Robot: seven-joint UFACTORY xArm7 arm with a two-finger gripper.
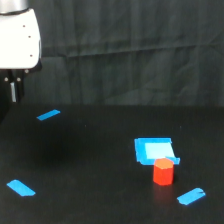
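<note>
A small red-orange block (163, 174) stands on the dark table at the right of the camera view. Just behind it lies a flat piece with a white middle and a blue border (139, 150); the block overlaps its near edge in this view. My gripper (14, 98) hangs at the far left edge, below the white arm (18, 42), well away from the block. Its dark fingers are too small to show whether they are apart.
Strips of blue tape mark the table at the back left (48, 115), front left (20, 188) and front right (191, 197). The table's middle is bare. A dark curtain (130, 55) hangs behind.
</note>
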